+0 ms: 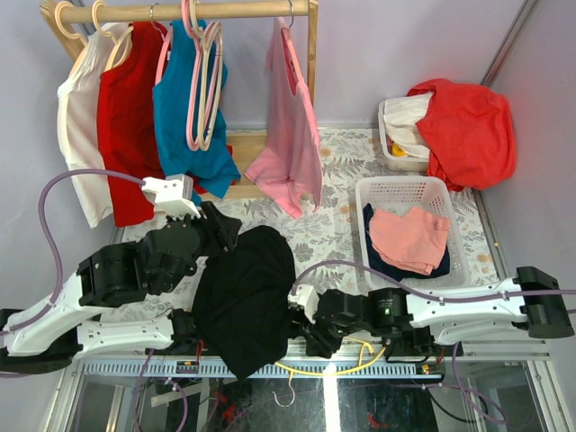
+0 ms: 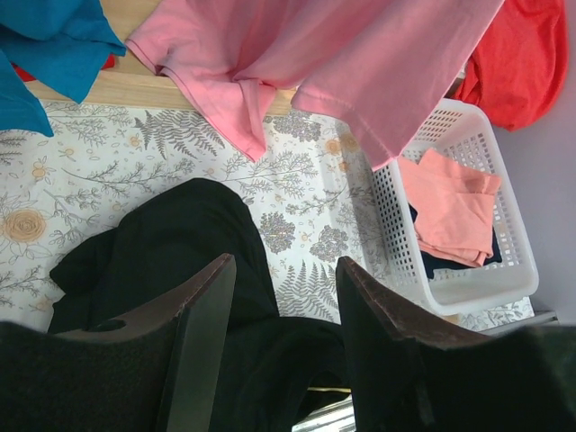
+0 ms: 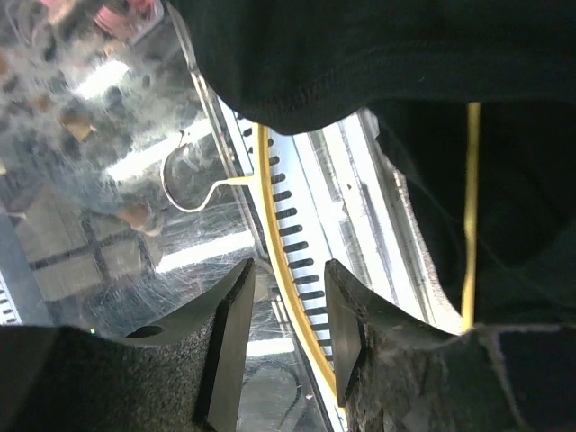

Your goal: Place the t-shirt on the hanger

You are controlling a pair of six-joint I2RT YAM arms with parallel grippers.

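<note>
A black t-shirt lies crumpled at the front of the table, with a yellow hanger partly under it, its hook over the front edge. In the right wrist view the hanger runs beneath the cloth. My left gripper is open above the shirt's upper left; in its wrist view nothing is between the fingers. My right gripper is low over the hanger at the shirt's right, fingers open above the hanger bar.
A rack with hanging tops and spare hangers stands at the back. A white basket with folded clothes is at the right, another holding red cloth behind it.
</note>
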